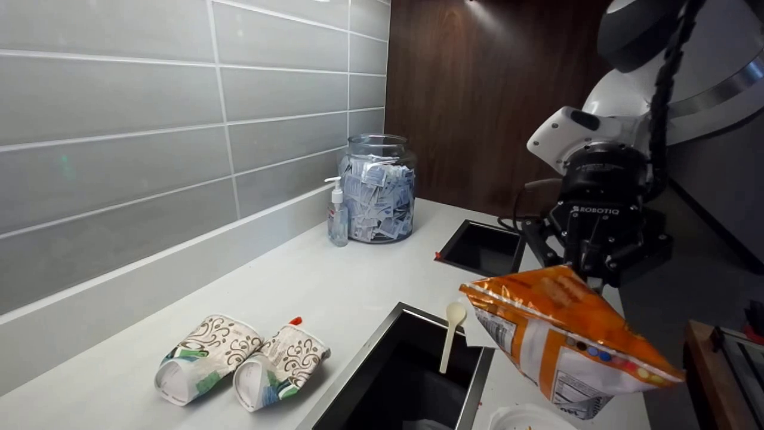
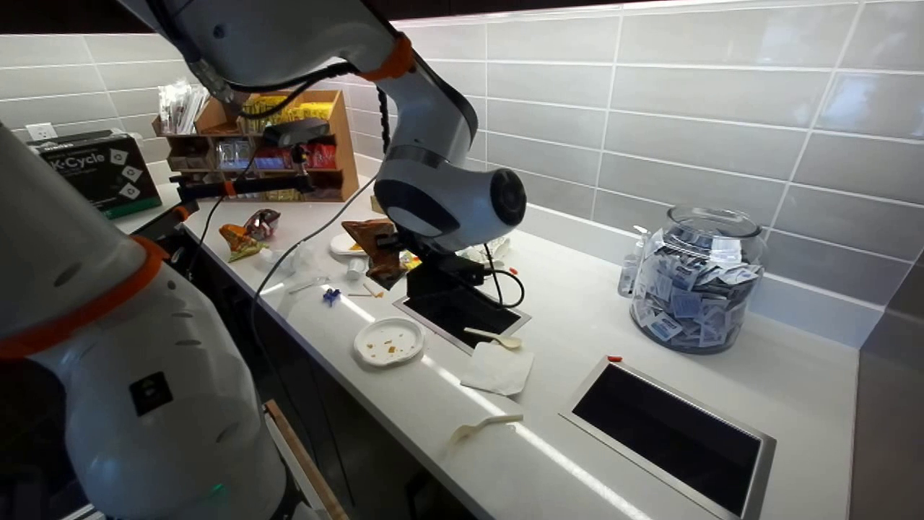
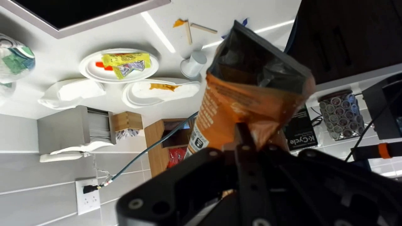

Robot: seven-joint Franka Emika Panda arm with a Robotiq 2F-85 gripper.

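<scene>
An orange and white snack bag [image 1: 555, 304] hangs above the counter by its top, and my gripper [image 1: 588, 278] is shut on it. From exterior view 2, the bag [image 2: 374, 247] shows under the wrist, near the black opening [image 2: 459, 303] in the counter. Most of that bag [image 3: 233, 109] is in front of the fingers in the wrist view; its dark side faces away at the top. The pinched edge is thin and partly hidden by the bag and the fingers.
Two crumpled paper cups [image 1: 215, 351] lie by the wall. A pale spoon [image 1: 452, 333] reaches over the edge of the near opening [image 1: 408, 365]. Further off stand a glass jar [image 1: 379, 193] of packets and a second opening [image 1: 483, 247]. One plate [image 2: 390, 364] holds crumbs.
</scene>
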